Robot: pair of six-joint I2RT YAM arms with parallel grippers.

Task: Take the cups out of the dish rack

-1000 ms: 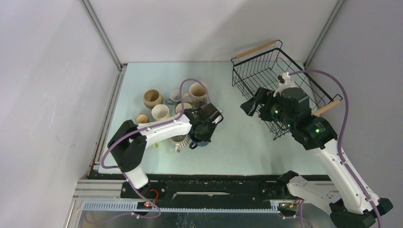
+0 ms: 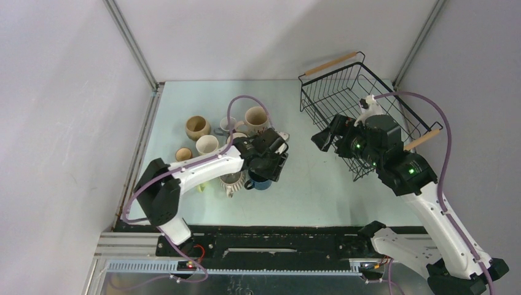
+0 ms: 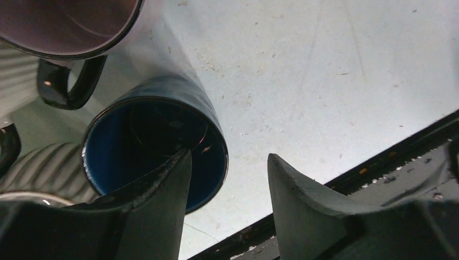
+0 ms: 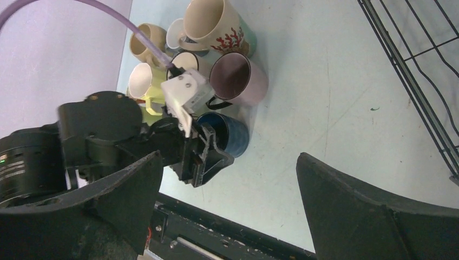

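The dark blue cup (image 3: 154,141) stands upright on the table, its mouth up. In the left wrist view my left gripper is open above it, one finger over the cup's mouth and the other over bare table outside the rim. The pink cup (image 4: 238,78) with a black handle stands just behind the blue one. My right gripper hangs open in front of the wire dish rack (image 4: 422,92), with nothing between its fingers. In the top view no cup shows in the visible part of the rack (image 2: 338,89); the right arm hides some of it.
Several other cups crowd the left half of the table, among them a coral-patterned mug (image 2: 256,118), a tan cup (image 2: 197,126) and a ribbed cup (image 2: 232,182). Bare table (image 2: 307,184) lies between this group and the rack.
My left gripper has drawn up and back. The cup has settled from tilted to upright. My right arm has barely moved.
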